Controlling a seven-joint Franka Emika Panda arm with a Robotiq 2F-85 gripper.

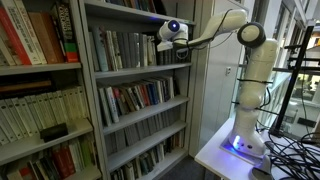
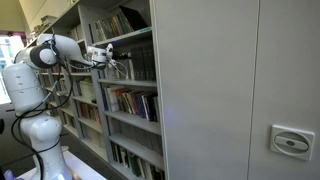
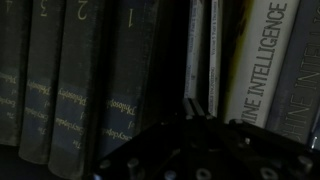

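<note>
In the wrist view a row of books fills the shelf. Dark volumes of an encyclopedia stand on the left, numbered on their spines. Right of a dark gap come two thin pale books, then a light grey book whose spine reads "INTELLIGENCE". My gripper is shut, its dark fingertips at the lower ends of the thin books. Nothing shows between the fingers; whether they touch a book is too dark to tell. From outside, the arm's wrist is up at the bookcase's upper shelves.
A tall bookcase holds several shelves of books. A plain pale panel stands beside it. The arm's base rests on a white table, with loose black cables to its right.
</note>
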